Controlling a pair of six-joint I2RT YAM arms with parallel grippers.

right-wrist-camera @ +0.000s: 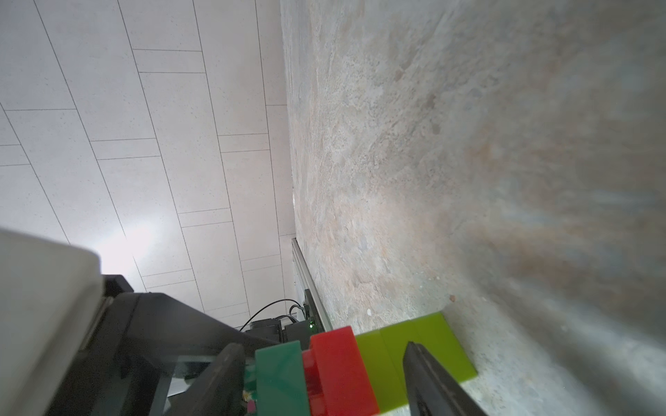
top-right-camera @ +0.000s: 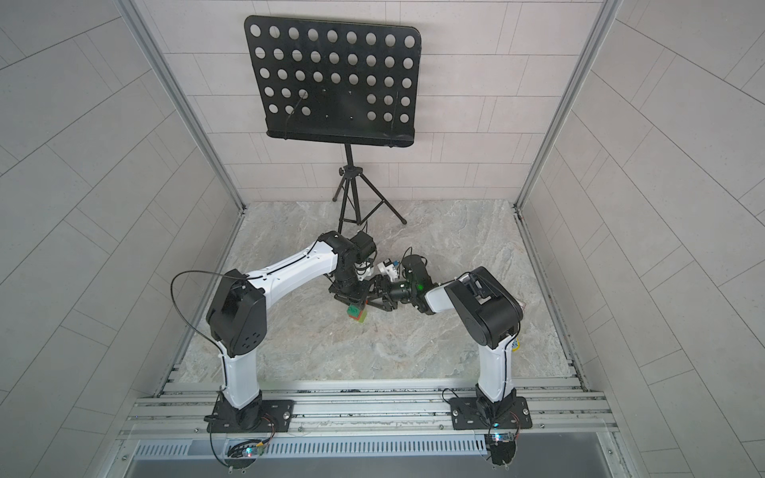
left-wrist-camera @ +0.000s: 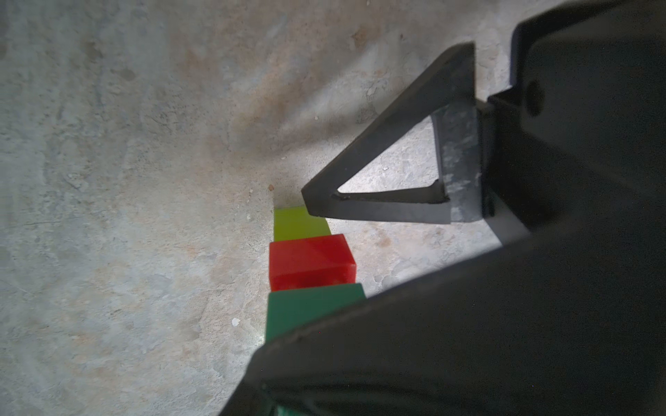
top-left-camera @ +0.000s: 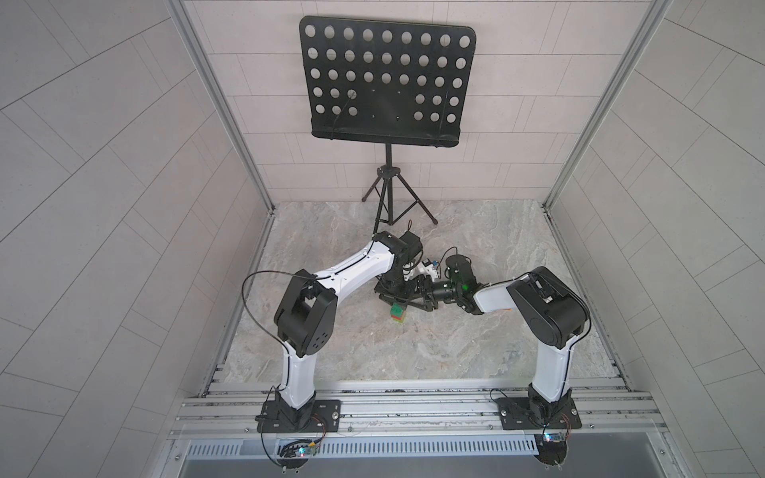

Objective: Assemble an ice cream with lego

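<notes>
A short stack of bricks sits at the middle of the floor under both grippers: lime (left-wrist-camera: 297,225), red (left-wrist-camera: 310,260) and dark green (left-wrist-camera: 305,308). My left gripper (top-left-camera: 396,293) is right over them, one finger by the lime end; its hold is unclear, as its near body hides part of the green brick. My right gripper (top-right-camera: 374,296) reaches in from the right; in the right wrist view its fingers stand apart around the green (right-wrist-camera: 281,381), red (right-wrist-camera: 343,367) and lime (right-wrist-camera: 416,353) bricks, and I cannot tell whether they touch them.
A black music stand (top-left-camera: 386,79) stands at the back. The marble floor (top-left-camera: 303,239) is clear around the arms, with small bits of other pieces partly hidden by the right arm (top-right-camera: 494,306). Tiled walls close both sides.
</notes>
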